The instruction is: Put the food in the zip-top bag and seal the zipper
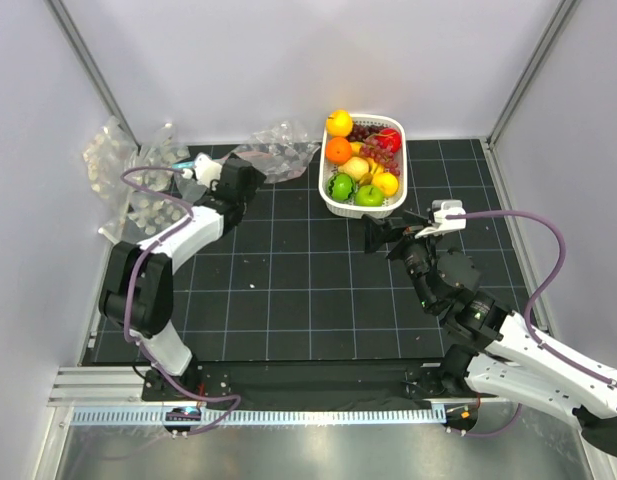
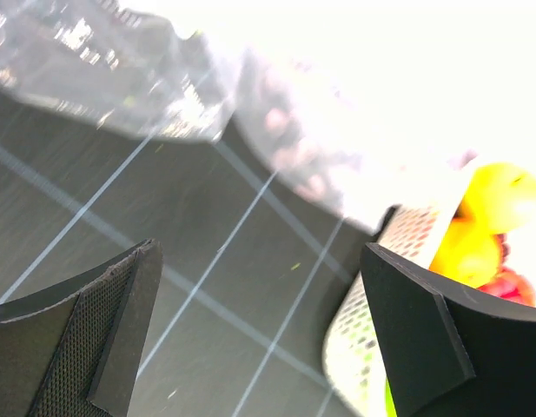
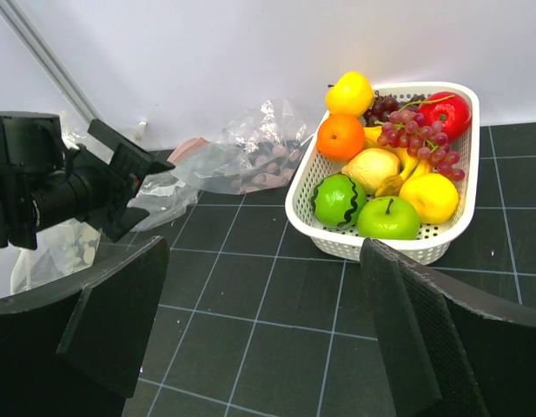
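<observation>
Clear plastic bags lie at the back left: one crumpled bag [image 1: 278,152] beside the basket, and others [image 1: 153,190] by the left wall, some with pale round things inside. My left gripper [image 1: 243,178] hovers at the crumpled bag's near edge, its fingers wide apart and empty. In the left wrist view, bag plastic [image 2: 163,78] lies beyond the fingertips. A white basket [image 1: 333,207] holds toy fruit, including a green apple [image 3: 389,219] and an orange [image 3: 340,137]. My right gripper [image 1: 378,235] stands open and empty just in front of the basket.
The dark tiled table [image 1: 288,290] is clear in the middle and front. White walls close off the back and sides. The basket touches or nearly touches the crumpled bag's right end.
</observation>
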